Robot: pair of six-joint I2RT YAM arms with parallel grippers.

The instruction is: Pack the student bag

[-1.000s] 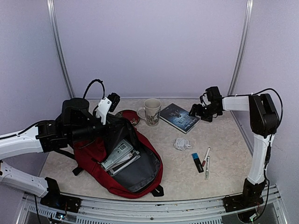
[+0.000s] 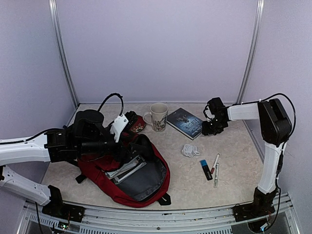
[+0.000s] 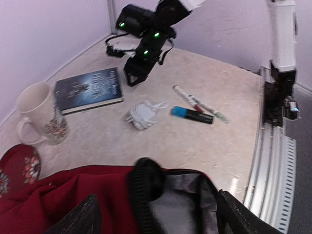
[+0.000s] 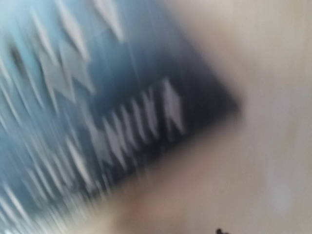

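Observation:
A red backpack [image 2: 107, 185] lies open at front left, papers [image 2: 126, 170] inside. My left gripper [image 2: 126, 146] is over it; in the left wrist view its part-open fingers flank the red fabric [image 3: 87, 195] and dark edge, nothing clearly held. My right gripper [image 2: 207, 129] is at the right end of the blue book [image 2: 183, 122], shut on its edge; the right wrist view is a blur of the book's cover [image 4: 122, 83].
A mug [image 2: 158, 119], a red plate [image 2: 137, 126], a coiled white cable [image 2: 190, 150], a highlighter [image 2: 205, 169] and two pens [image 2: 216, 173] occupy the table. The right front is largely clear.
My left gripper has lowered toward the backpack. My right arm has shifted, its gripper now lower at the book's corner, and the book appears not to have moved.

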